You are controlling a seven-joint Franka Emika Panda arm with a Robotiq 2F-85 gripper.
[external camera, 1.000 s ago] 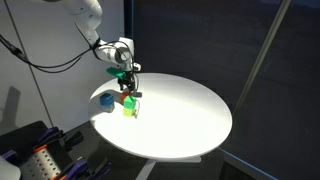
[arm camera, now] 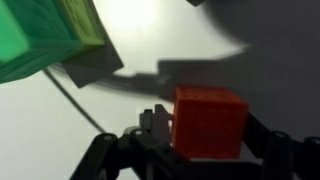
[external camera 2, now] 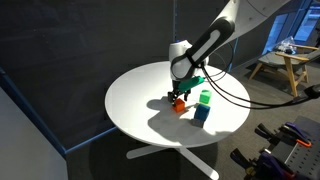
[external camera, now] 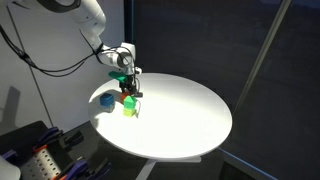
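An orange-red block (arm camera: 208, 122) fills the space between the black fingers of my gripper in the wrist view. The fingers stand on either side of it, part open and close to its sides; whether both touch it is hard to see. In exterior view 2 the same block (external camera 2: 179, 105) is on the white table, just under the gripper (external camera 2: 177, 98). Exterior view 1 shows the block (external camera: 124, 96) only partly, below the arm.
A green block (external camera: 130, 102) rests on a yellow-green one (external camera: 129, 113) close beside the gripper. A blue block (external camera: 107, 99) stands near the table's left side. The table's right half (external camera: 190, 115) is clear.
Across the last second the arm has stayed in nearly the same place over the orange-red block, perhaps slightly lower now. The other blocks have not moved.
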